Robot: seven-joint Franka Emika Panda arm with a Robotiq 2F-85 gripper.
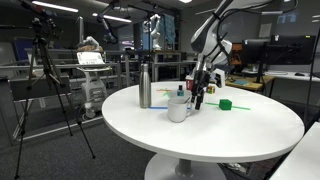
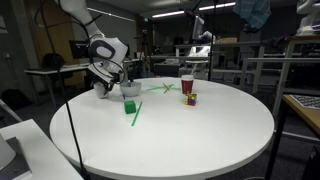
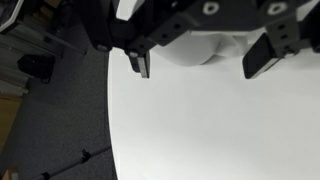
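A white mug (image 1: pixel 178 109) stands upright near the front of the round white table (image 1: pixel 245 130). My gripper (image 1: pixel 196 101) is low over the table, close behind and to the right of the mug in exterior view 1. From the other side, the gripper (image 2: pixel 106 80) appears right at the white mug (image 2: pixel 100 91). The wrist view has the gripper open, its fingers wide apart. Part of a white rounded object (image 3: pixel 188 48), apparently the mug, shows between and above them; the gripper body hides the rest.
A steel bottle (image 1: pixel 145 87) stands left of the mug. A green cube (image 2: pixel 130 107), green sticks, a white container (image 2: pixel 131 88), a red cup (image 2: pixel 187 84) and a multicoloured cube (image 2: pixel 190 99) are spread around. The table's near right is clear in exterior view 2.
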